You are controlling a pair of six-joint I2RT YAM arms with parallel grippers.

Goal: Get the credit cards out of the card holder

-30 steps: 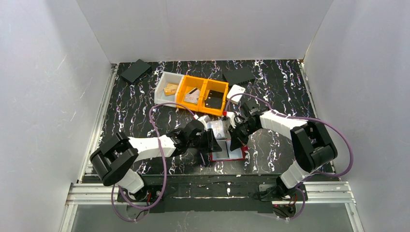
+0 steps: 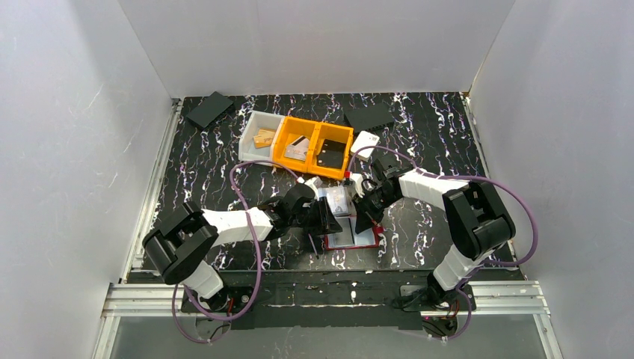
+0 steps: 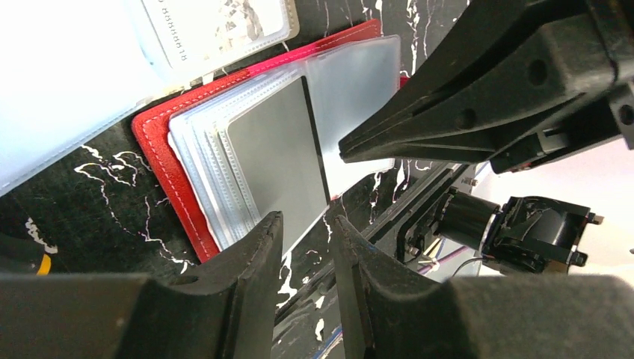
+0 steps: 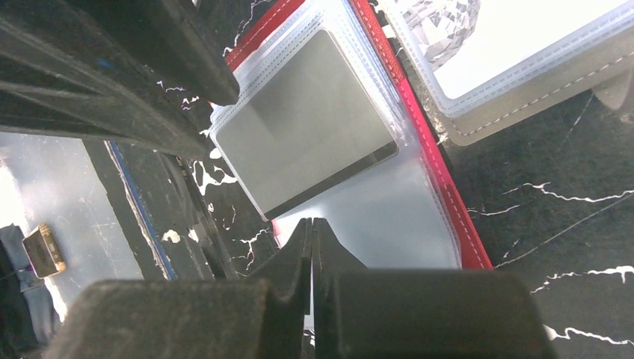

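Observation:
The red card holder [image 3: 172, 172] lies open on the black marble table at the front middle, its clear sleeves fanned over it. A grey card [image 4: 305, 120] sits in one sleeve, with an empty-looking clear sleeve [image 4: 381, 217] beside it. My left gripper is over the holder's near side, its fingertips close together at the sleeves; whether anything is between them is hidden. My right gripper reaches in from the right, fingertips together on the clear sleeve beside the card; I cannot see what, if anything, they grip.
Behind the holder lies another clear sleeve booklet [image 2: 336, 198]. Farther back stand a white bin [image 2: 250, 149] and an orange divided bin [image 2: 314, 127] with cards, plus dark slabs [image 2: 211, 108] at the back left corner and back right of centre and a white box [image 2: 365, 143]. The table's right is clear.

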